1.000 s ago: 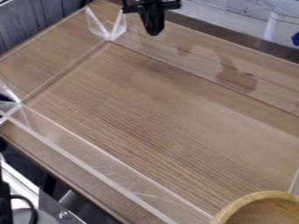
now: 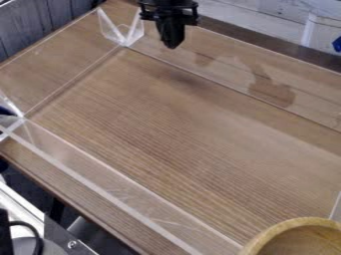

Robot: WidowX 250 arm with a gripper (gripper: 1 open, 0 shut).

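The black gripper [image 2: 170, 34] hangs at the top centre of the camera view, over the back of the wooden tray floor, its tip pointing down. It looks shut, with nothing visible between its fingers. The upper part of the arm is cut off by the top edge.
A wooden bowl [image 2: 300, 242] sits at the bottom right corner. Clear plastic walls [image 2: 134, 184] line the tray's edges. A blue item [image 2: 336, 40] shows at the top right edge. The wooden floor [image 2: 173, 129] is bare across the middle.
The gripper has stayed near the top centre, shifting slightly and appearing to turn. The rest of the scene looks the same.
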